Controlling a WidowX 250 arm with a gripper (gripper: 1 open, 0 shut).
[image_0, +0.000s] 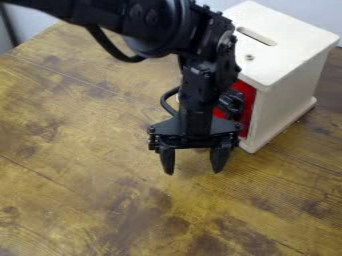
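Note:
The black gripper points down with its two fingers apart, just above the wooden floor and in front of a white box with a red front panel. Nothing shows between the fingers. The arm and gripper hide much of the red panel. A slot is visible in the box's top.
The wooden surface is clear to the left and in front. A white wall stands behind the box at the top right, and a pale edge shows at the top left.

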